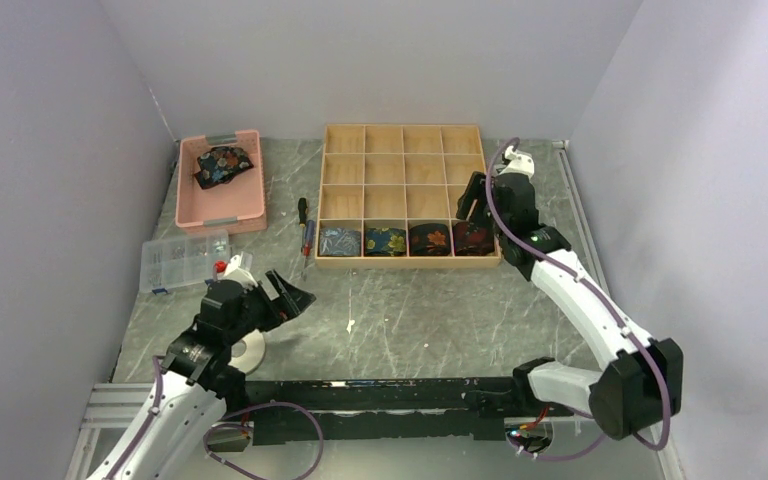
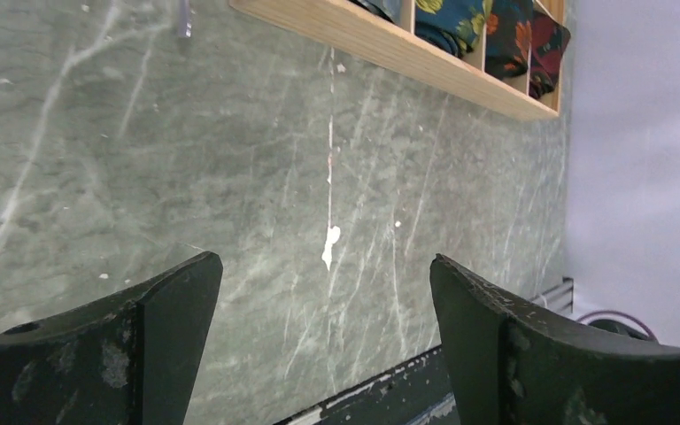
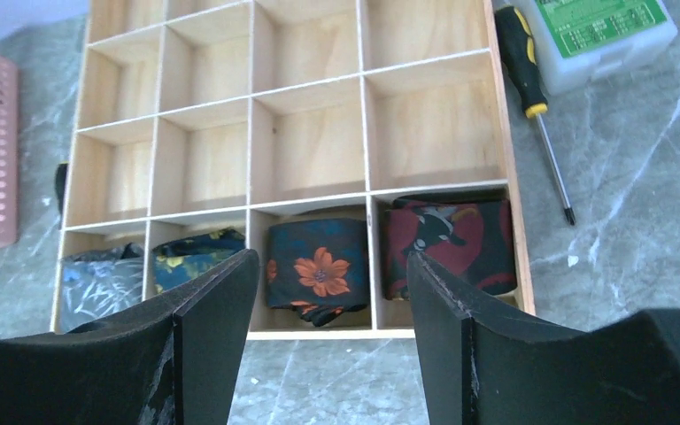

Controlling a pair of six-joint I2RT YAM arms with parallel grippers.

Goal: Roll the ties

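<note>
Four front compartments of the wooden organizer [image 1: 410, 262] each hold a rolled tie: a grey one [image 1: 340, 242], a blue and yellow one [image 1: 385, 242], a dark one with an orange flower [image 3: 320, 266], and a dark red one [image 3: 447, 243]. Another dark flowered tie [image 1: 222, 165] lies loosely bunched in the pink basket [image 1: 187, 200]. Above the organizer's front right corner hangs my right gripper, its fingers apart with nothing gripped between them. My left gripper [image 1: 295, 293] stands open over the bare table at the front left, holding nothing.
Two screwdrivers [image 1: 302, 212] lie between basket and organizer. A clear plastic case [image 1: 182, 262] sits on the left. Right of the organizer are a screwdriver [image 3: 522, 66] and a green-labelled box [image 3: 606, 35]. The table's front middle is free.
</note>
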